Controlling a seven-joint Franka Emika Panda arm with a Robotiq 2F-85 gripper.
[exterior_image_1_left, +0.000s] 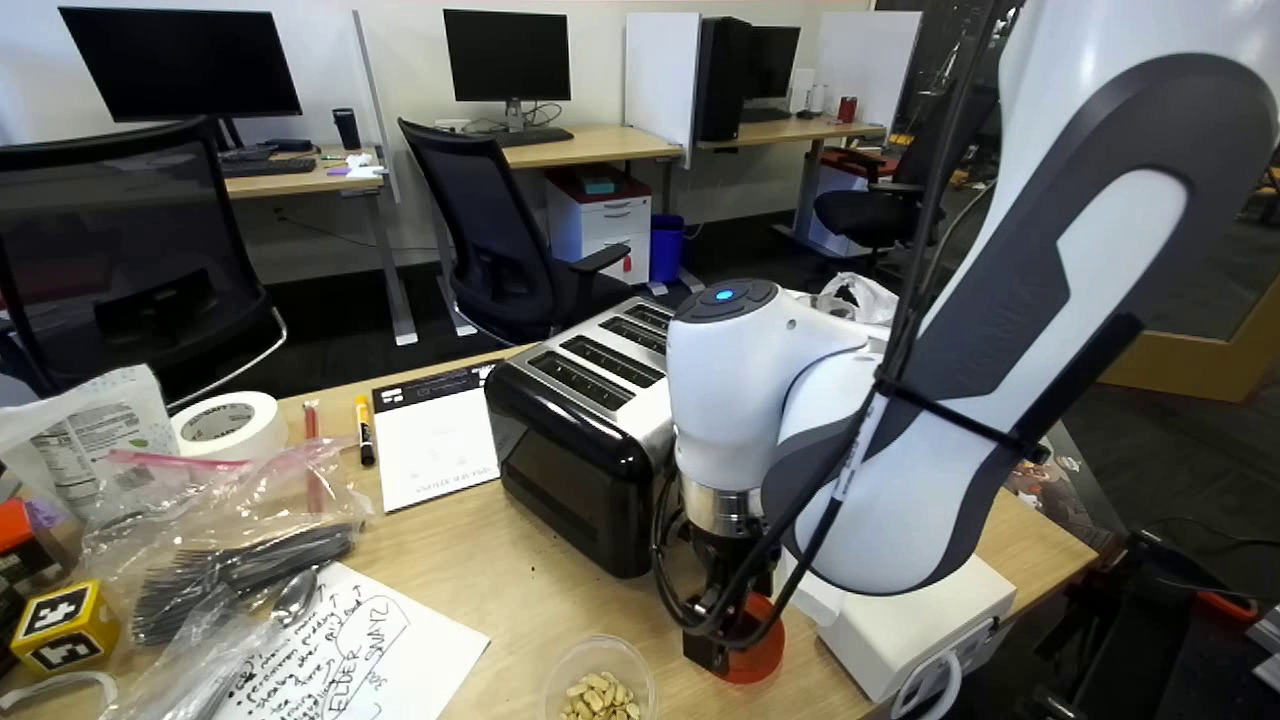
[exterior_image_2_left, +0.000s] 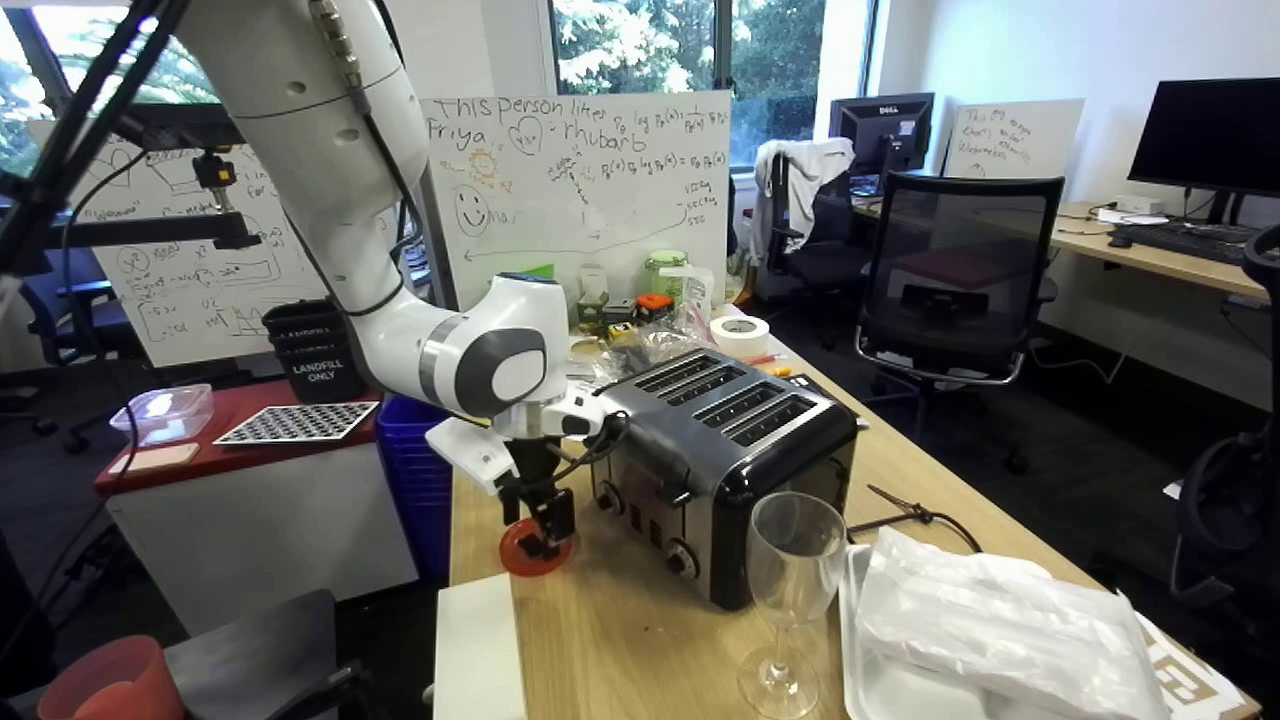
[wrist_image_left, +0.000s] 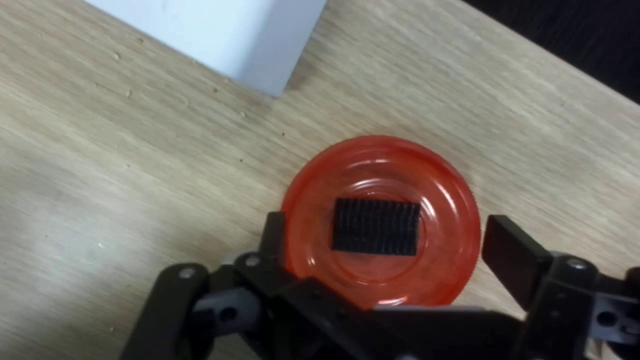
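A round red lid with a black ribbed rectangle at its centre lies on the wooden table, between the toaster and the table edge. Over it stands my gripper, open, one finger at the lid's left rim and the other just past its right rim in the wrist view. Nothing is clamped between the fingers. In exterior view 2 the red lid shows below the gripper. From exterior view 1 the arm hides part of the lid.
A black and steel toaster stands close beside the gripper. The white box is near the lid. A clear bowl of nuts, a wine glass and a white tray are also on the table. Bare wood lies left of the lid.
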